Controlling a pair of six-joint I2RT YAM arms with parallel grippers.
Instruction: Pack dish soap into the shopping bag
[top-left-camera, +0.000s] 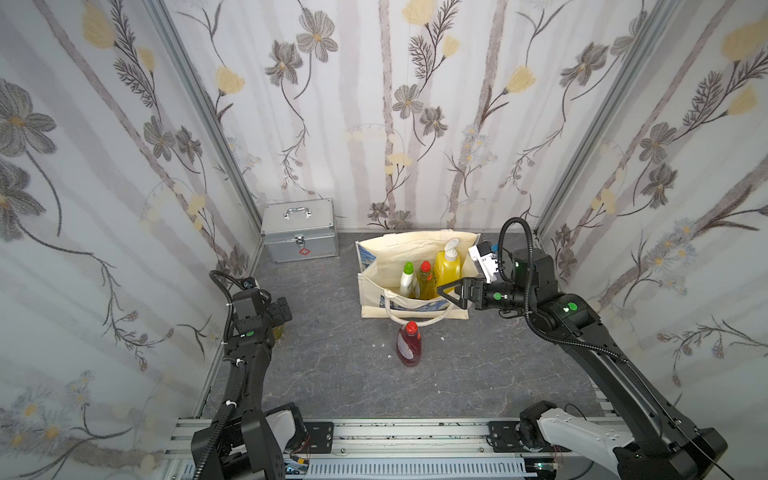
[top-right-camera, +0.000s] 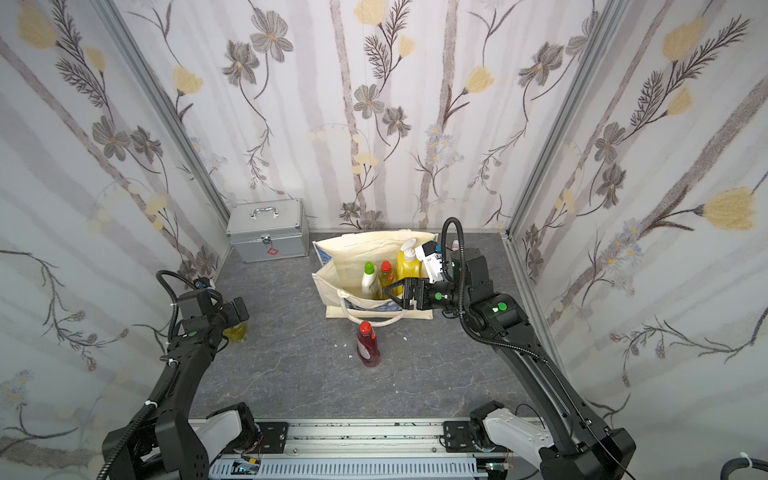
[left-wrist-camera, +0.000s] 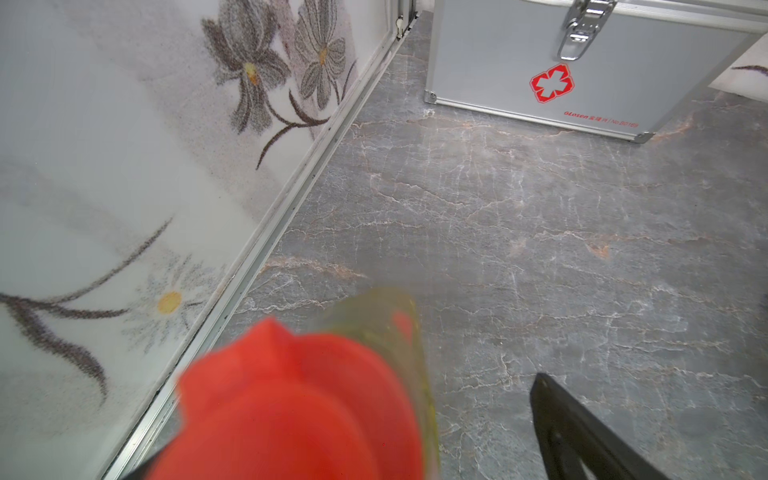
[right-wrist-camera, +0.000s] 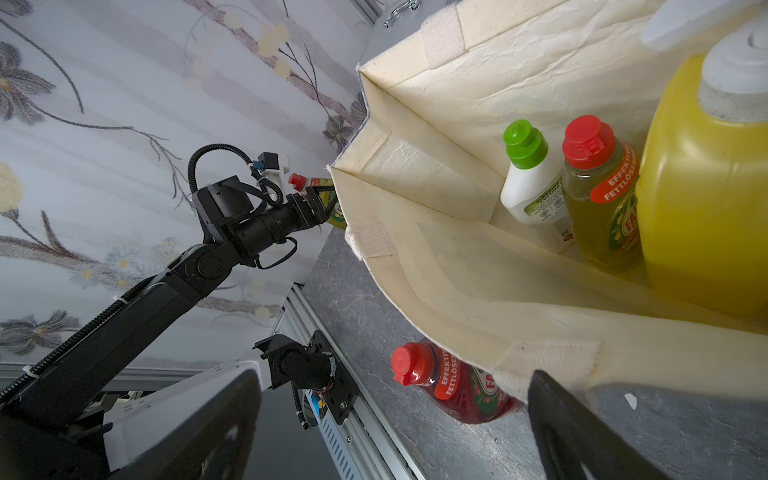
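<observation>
A dish soap bottle with red cap (left-wrist-camera: 288, 400) and yellow body stands at the left wall, partly behind my left gripper (top-left-camera: 280, 308), which is open around or just over it; contact can't be told. The cream shopping bag (right-wrist-camera: 416, 192) holds a green-capped bottle (right-wrist-camera: 528, 192), a red-capped yellow soap (right-wrist-camera: 600, 208) and a large pump bottle (right-wrist-camera: 704, 200). A red soap bottle (top-left-camera: 409, 348) stands in front of the bag. My right gripper (top-left-camera: 452, 294) hangs open at the bag's front right rim, holding nothing.
A silver case (top-left-camera: 300, 240) stands at the back left. The grey table (top-left-camera: 320, 360) is clear between the left gripper and the bag and along the front.
</observation>
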